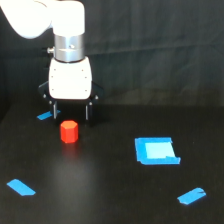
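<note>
A small red block point(69, 131) stands on the dark table at the left of the camera view, with nothing covering it. My gripper point(71, 112) hangs just above and behind the block as seen from the camera. Its white hand point(70, 79) points straight down. The two dark fingers are spread wide apart, one to each side of the block's line, with nothing between them. From this angle I cannot tell how far the fingertips are from the block in depth.
To the right, a pale square point(158, 151) framed in blue tape lies flat on the table. Loose blue tape strips lie at front left point(21, 187), front right point(191, 196) and behind the block. Open black table fills the middle and front.
</note>
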